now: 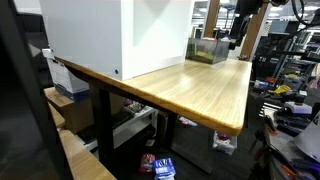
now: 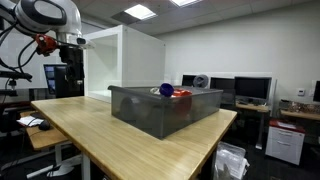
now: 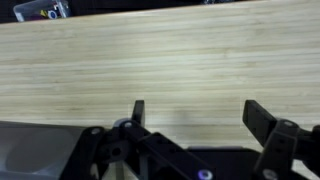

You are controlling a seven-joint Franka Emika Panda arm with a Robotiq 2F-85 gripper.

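Observation:
My gripper stands open above the wooden table (image 3: pixel 190 62), its two dark fingers wide apart and only bare wood between them in the wrist view. In exterior view 2 the gripper (image 2: pixel 75 73) hangs at the left, pointing down and well clear of the tabletop (image 2: pixel 95 125). A grey bin (image 2: pixel 150 112) rests on the table to its right, with a dark blue round thing (image 2: pixel 166 89) and red and white things (image 2: pixel 181 93) showing over its rim. What else lies inside the bin is hidden.
A tall white panel (image 2: pixel 143 60) rises behind the table. The bin's grey edge (image 3: pixel 35 145) enters the wrist view at lower left. The table between gripper and bin is clear. Several small boxes, one blue (image 1: pixel 164 168), lie on the floor below.

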